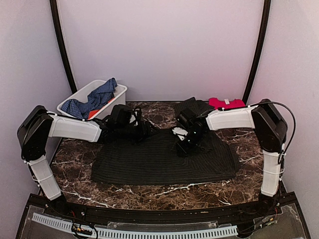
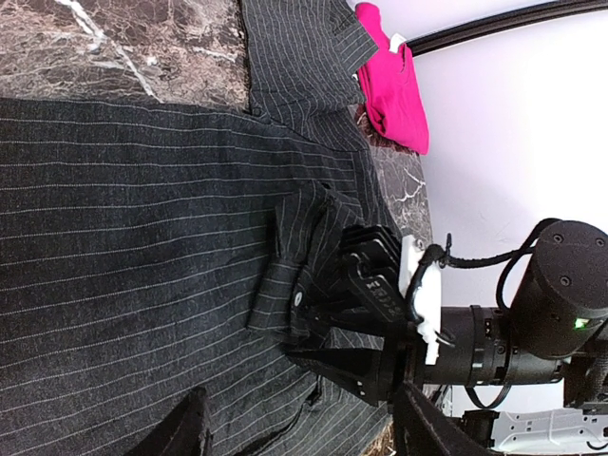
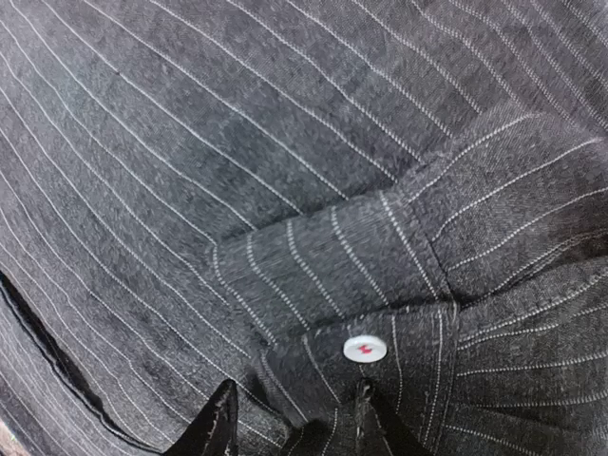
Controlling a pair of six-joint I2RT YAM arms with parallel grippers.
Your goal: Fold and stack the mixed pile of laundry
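A dark pinstriped garment (image 1: 134,164) lies spread across the table, a bunched part with a white button (image 3: 365,348) on its right half. My right gripper (image 1: 179,144) is down over that bunch; in the right wrist view its fingertips (image 3: 219,427) are at the fabric beside the button, part open. Whether cloth is between them is unclear. My left gripper (image 1: 149,130) is open above the garment's upper middle, its two fingers at the bottom of the left wrist view.
A white basket (image 1: 75,99) with blue checked (image 1: 99,97) and orange cloths stands at back left. A bright pink garment (image 2: 394,100) lies at back right beside dark striped cloth (image 1: 194,104). Bare marble shows along the front and sides.
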